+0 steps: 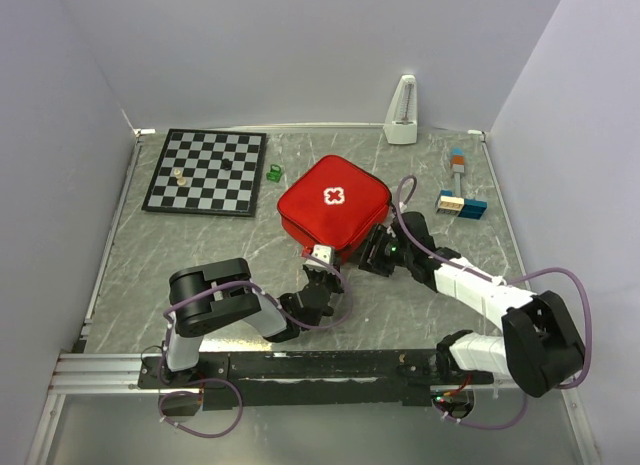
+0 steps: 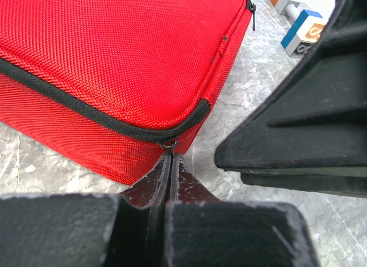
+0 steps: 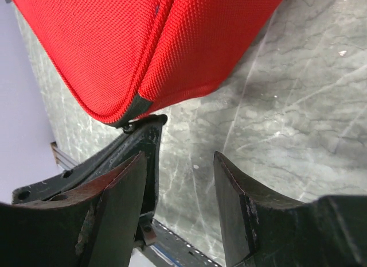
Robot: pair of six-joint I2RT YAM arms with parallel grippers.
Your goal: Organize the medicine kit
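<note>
The red medicine kit point(image 1: 330, 180), marked with a white cross, lies closed in the middle of the table. Black zipper trim point(image 2: 86, 109) runs around its lid. At the front corner, in the left wrist view, my left gripper is shut with its tips right at the small metal zipper pull point(image 2: 168, 144); the pull's lower end disappears at the fingertips. My right gripper stands open close to the same corner, with only bare table between its fingers. In the right wrist view the left gripper's dark finger reaches the kit's corner.
A checkered board point(image 1: 205, 172) with a few small pieces lies at the left, beside a small green object point(image 1: 274, 173). A white metronome point(image 1: 402, 113) stands at the back. Blocks joined by a rod point(image 1: 459, 190) lie at the right. Bare table spreads front left.
</note>
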